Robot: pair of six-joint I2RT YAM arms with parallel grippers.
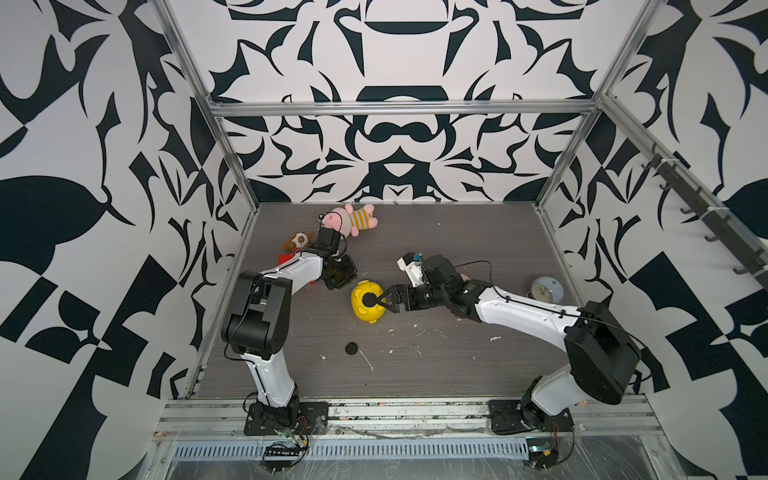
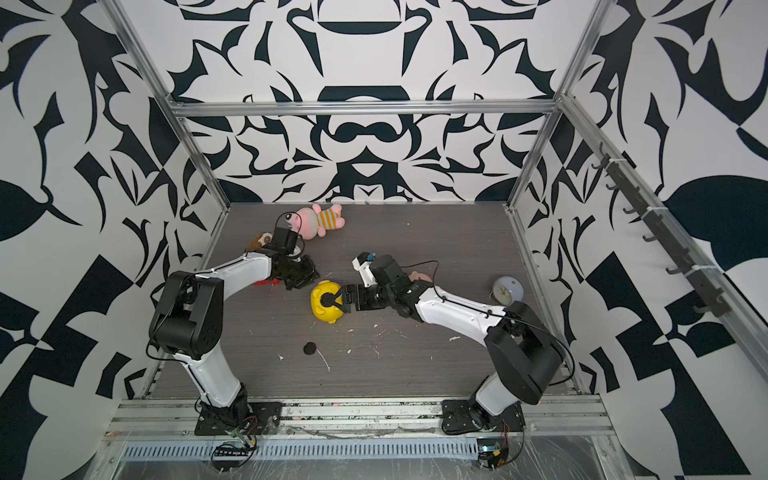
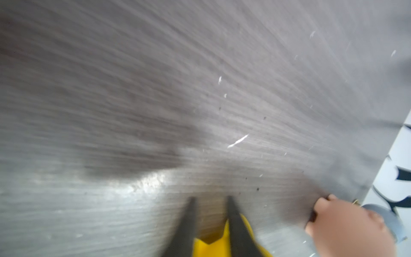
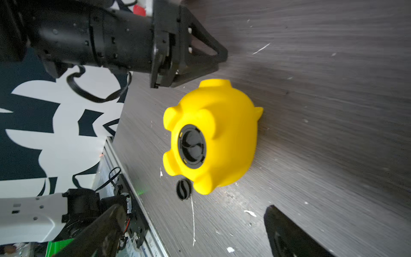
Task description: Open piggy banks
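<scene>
A yellow piggy bank [image 4: 231, 137] lies upside down on its back at the table's middle, legs and black-ringed bottom opening [image 4: 191, 146] turned up; a dark piece sits inside the ring. A loose black cap [image 4: 183, 189] lies beside it. My left gripper [image 1: 342, 272] is just behind and left of the pig, with a gap visible between its fingers and nothing held. My right gripper is open at the pig's right, nothing between its fingers.
Pink plush pig [image 1: 342, 222], brown toy [image 1: 297, 240] and partly hidden red object [image 1: 286, 257] lie back left. A pink figure [image 3: 351, 227] and grey round object [image 1: 546, 289] sit right. Back right table is fairly clear.
</scene>
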